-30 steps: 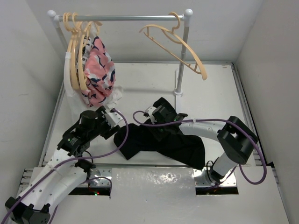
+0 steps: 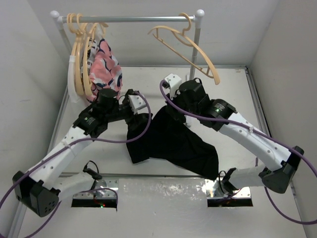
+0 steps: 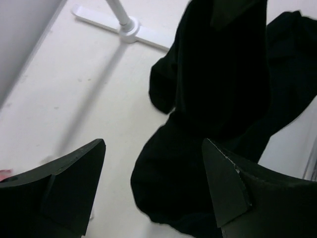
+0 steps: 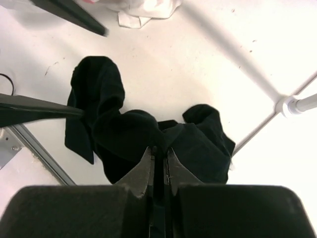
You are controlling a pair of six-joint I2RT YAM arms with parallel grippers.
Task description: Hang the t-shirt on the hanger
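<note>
A black t-shirt (image 2: 171, 141) trails across the white floor, its upper part raised toward my right gripper. That gripper is shut on a fold of the black cloth, which bunches around its fingertips in the right wrist view. My left gripper stands open to the left of the raised cloth, and the shirt (image 3: 173, 173) shows beyond its fingers with none of it gripped. In the top view the left gripper's tips are hard to make out against the black fabric. An empty tan plastic hanger (image 2: 190, 47) hangs at the right end of the rail.
The metal rail (image 2: 129, 19) spans the back. Several hangers (image 2: 79, 59) with a pink patterned garment (image 2: 105, 69) crowd its left end. A rack post (image 4: 307, 103) rises behind the right gripper. The rail's middle is free.
My right arm has risen, lifting the upper part of the shirt with it. The left arm has moved up and to the right, closer to the raised cloth. The hanger has stayed put.
</note>
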